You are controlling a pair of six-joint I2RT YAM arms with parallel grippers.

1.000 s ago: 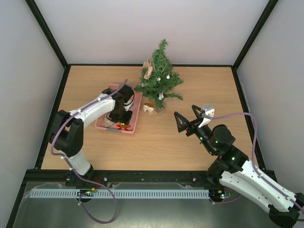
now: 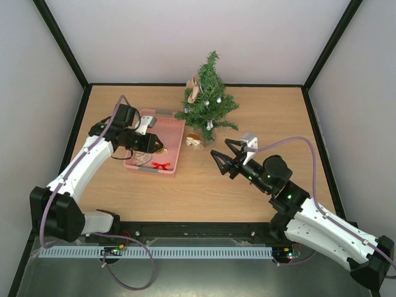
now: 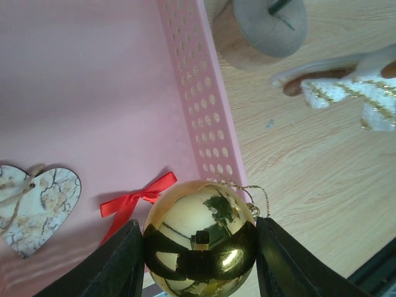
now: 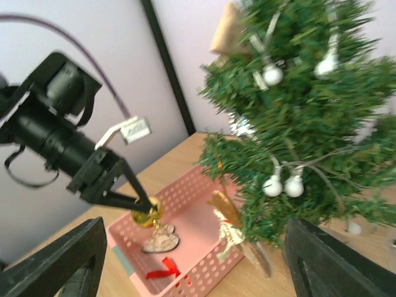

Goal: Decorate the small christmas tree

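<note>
My left gripper is shut on a shiny gold ball, its string loop trailing to the right; in the right wrist view this ball [image 4: 148, 212] hangs over the pink tray. The green tree [image 2: 209, 99] stands behind the table's middle, with small white baubles and a brown ornament on its branches. Right of the tray, my right gripper [image 2: 223, 157] stands open, its fingers apart, pointing toward the tree, with nothing between them. In the tray lie a red bow [image 3: 133, 203] and a whitish wooden heart [image 3: 46, 201].
The pink tray [image 2: 179, 146] sits left of the tree. A white-and-brown angel-like ornament [image 2: 194, 142] stands on the wood between tray and tree base. The table's front and right parts are clear.
My left gripper has lifted the gold ball from beside the red bow and drawn it slightly left. The right gripper has moved left and somewhat lower in the top view.
</note>
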